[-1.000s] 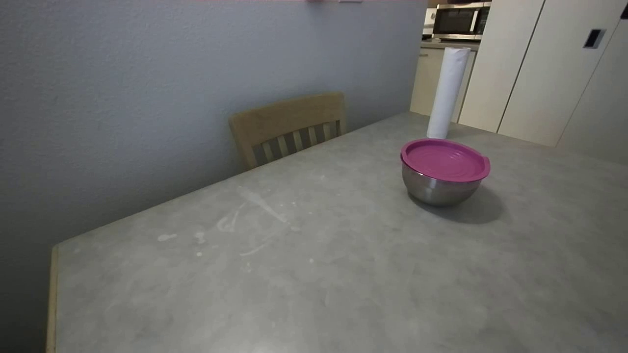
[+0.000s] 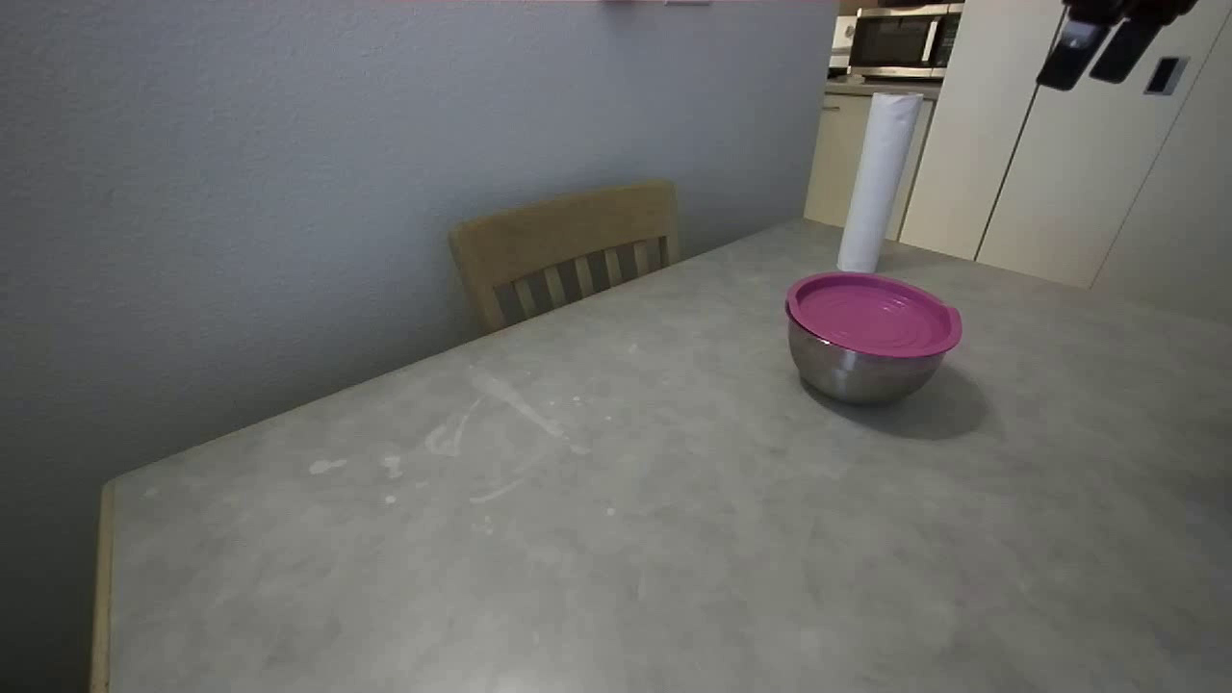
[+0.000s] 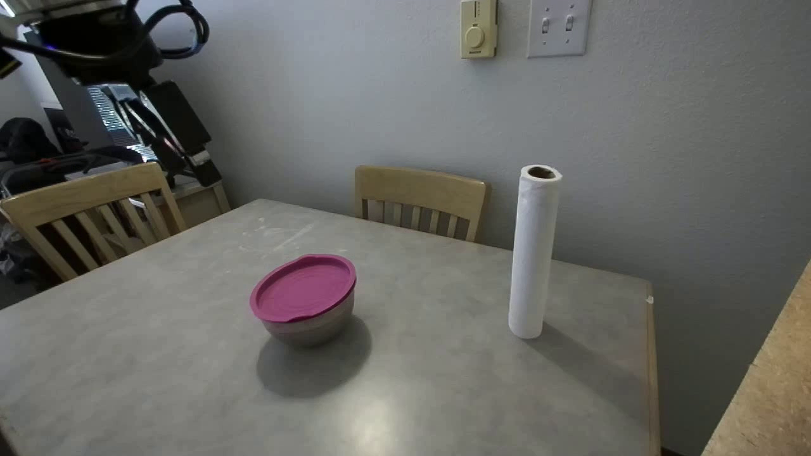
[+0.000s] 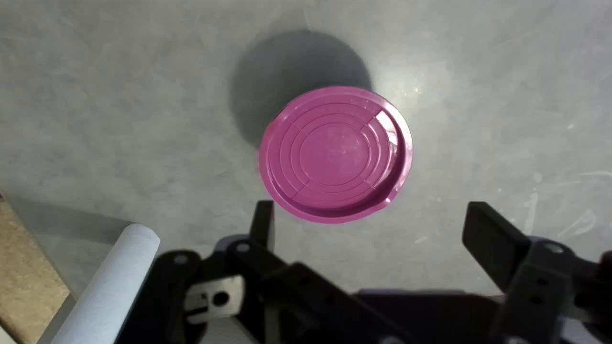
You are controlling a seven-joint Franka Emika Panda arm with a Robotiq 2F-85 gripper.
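Observation:
A steel bowl [image 2: 860, 376] stands on the grey table with a pink lid [image 2: 874, 314] over its top. From above, in the wrist view, the round lid [image 4: 334, 154] hides the bowl beneath it. My gripper is open, its black fingers wide apart with nothing between them. It hangs well above the table, clear of the lid. In exterior view 1 only the fingertips [image 2: 1072, 56] show at the top right; exterior view 2 has the gripper [image 3: 199, 168] at the upper left.
A white paper roll [image 3: 533, 254] stands upright near the table's end, a short way from the bowl. Wooden chairs [image 3: 422, 199] line the table's edges. The tabletop [image 2: 647, 520] is otherwise bare, with some pale smudges.
My gripper has come into exterior view 1 at the top right, moving leftward. The bowl, lid and paper roll have stayed in place.

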